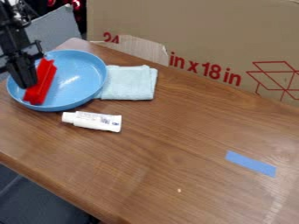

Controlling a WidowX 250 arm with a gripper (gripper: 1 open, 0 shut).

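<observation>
At the far left, my black gripper (pixel 26 68) reaches down into a blue plate (pixel 76 87), right at the left side of a red object (pixel 41 87) that lies slanted in it. Its fingers look close together; whether anything is between them is hard to see. A white tube (pixel 91 121) lies on the table just in front of the plate, and a folded pale cloth (pixel 128 83) lies to the right of the plate.
A large cardboard box (pixel 198 35) stands along the back. A strip of blue tape (pixel 250 164) is on the right of the wooden table (pixel 176 175), whose middle and right are clear.
</observation>
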